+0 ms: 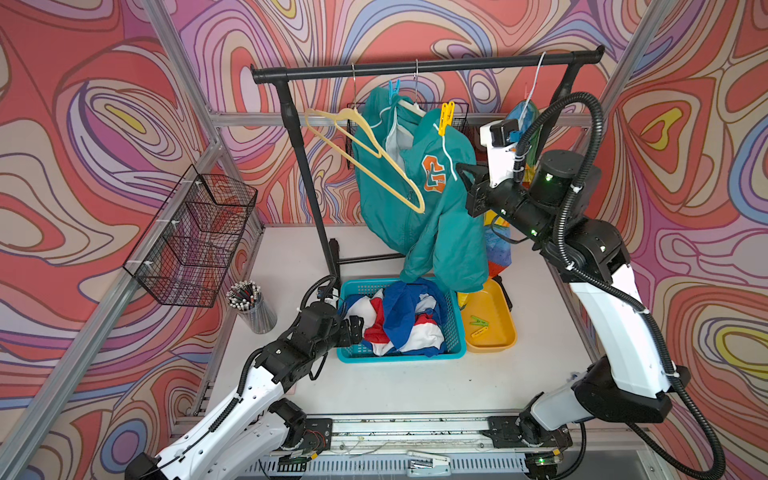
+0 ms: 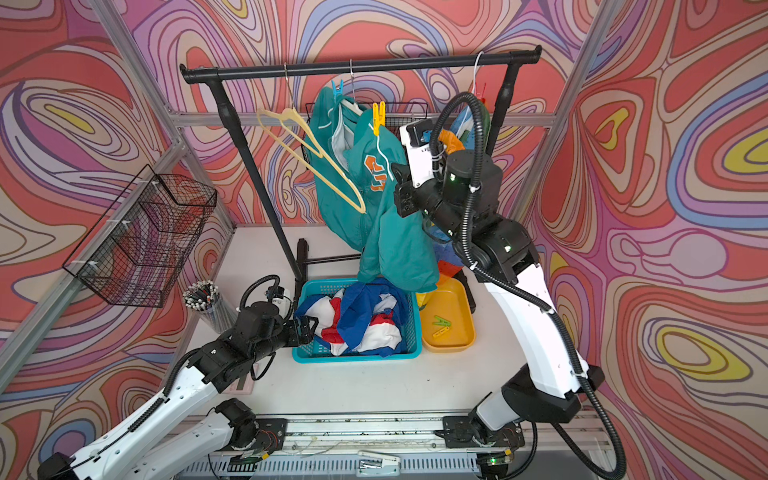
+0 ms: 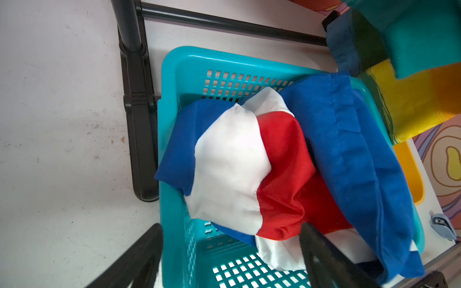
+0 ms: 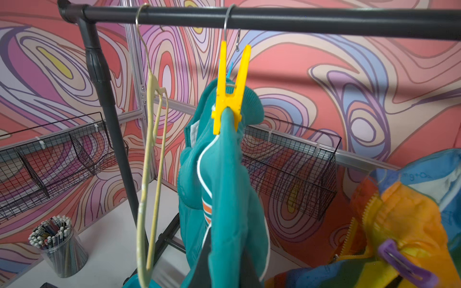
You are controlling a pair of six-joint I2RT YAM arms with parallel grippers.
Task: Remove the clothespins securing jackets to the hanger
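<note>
A teal jacket (image 1: 384, 184) hangs from the black rail on a hanger. A yellow clothespin (image 4: 229, 96) clips its near shoulder, and a blue clothespin (image 1: 394, 89) sits at its far shoulder. My right gripper is shut on the jacket's sleeve, below the yellow clothespin; the cloth partly covers its fingers. Low over the front left part of the teal basket (image 3: 175, 55), my left gripper is part open, its fingers apart with nothing gripped between them. Blue, white and red cloth (image 3: 230, 163) lies in the basket.
An empty pale yellow hanger (image 1: 364, 152) hangs left of the jacket. A multicoloured jacket (image 4: 408, 216) with a purple clothespin (image 4: 408, 264) hangs at the right. The yellow tray (image 1: 504, 340) holds loose clothespins. A pen cup (image 1: 257, 312) stands left; the table front is clear.
</note>
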